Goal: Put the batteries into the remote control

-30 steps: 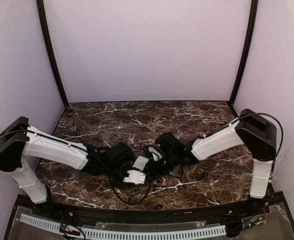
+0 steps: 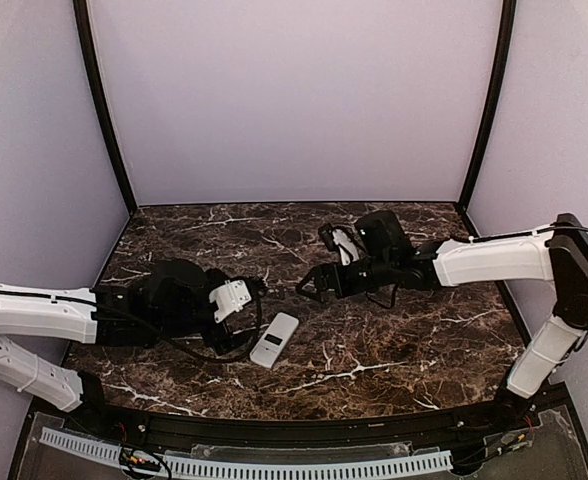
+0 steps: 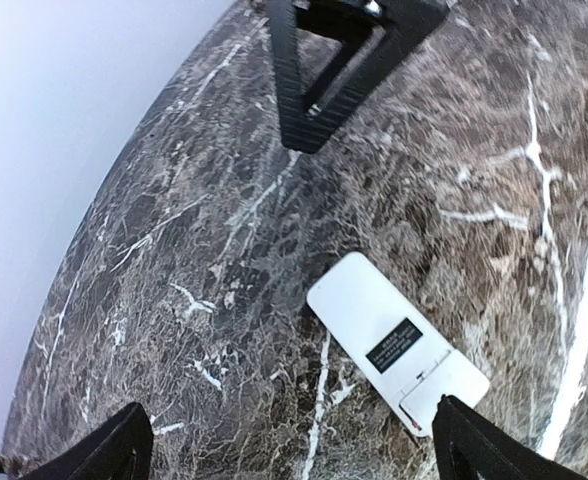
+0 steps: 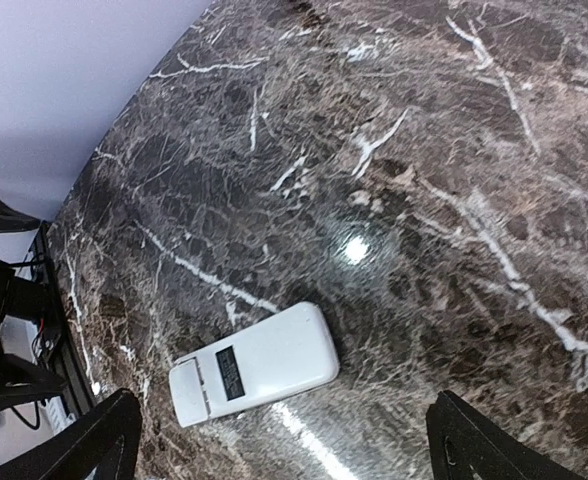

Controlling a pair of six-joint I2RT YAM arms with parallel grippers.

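Note:
The white remote control (image 2: 273,340) (image 3: 370,315) (image 4: 274,357) lies on the dark marble table between the arms, a small dark rectangle on its face and a seam near one end. No loose batteries are visible. My left gripper (image 2: 236,330) is open, to the left of the remote and raised above the table. My right gripper (image 2: 314,283) is open, above and to the right of the remote in the top view. Both wrist views show nothing between the fingertips.
The marble table (image 2: 394,360) is otherwise clear around the remote, with pale walls (image 2: 294,100) at the back and sides. A black rail runs along the front edge.
Both arms have moved apart from over the remote, the left toward the left, the right up and to the right in the top view, leaving the remote uncovered.

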